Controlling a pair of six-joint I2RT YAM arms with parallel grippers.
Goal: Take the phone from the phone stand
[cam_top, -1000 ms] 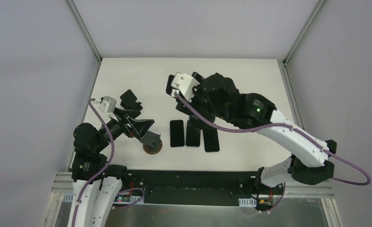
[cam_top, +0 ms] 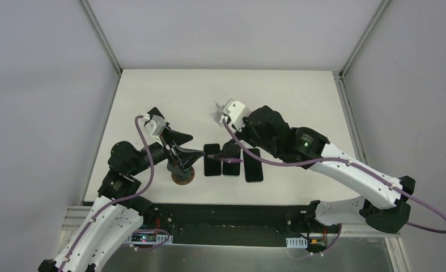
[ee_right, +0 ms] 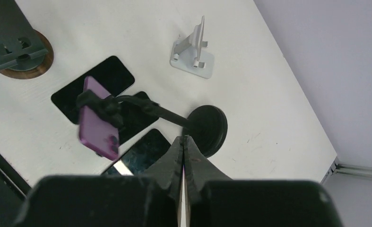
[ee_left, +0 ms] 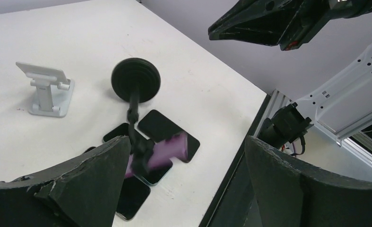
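Note:
The purple-backed phone is held in the clamp of the black phone stand, outside and left of my right fingers in the right wrist view. In the left wrist view the stand is tipped over, round base up and phone down above the flat phones; whether it touches them I cannot tell. My right gripper is shut, nothing between its fingertips. My left gripper stands wide open and empty, left of the phone in the top view.
Three dark phones lie flat beneath, including a left one and a right one. A white stand stands behind them. A grey stand on a wooden base is near the left gripper. The table's right side is clear.
The phone and stand have left my right gripper, dropping and turning over. That gripper's fingers then closed on empty air, catching neither the purple-backed phone nor the black stand. My left gripper has moved right, staying open.

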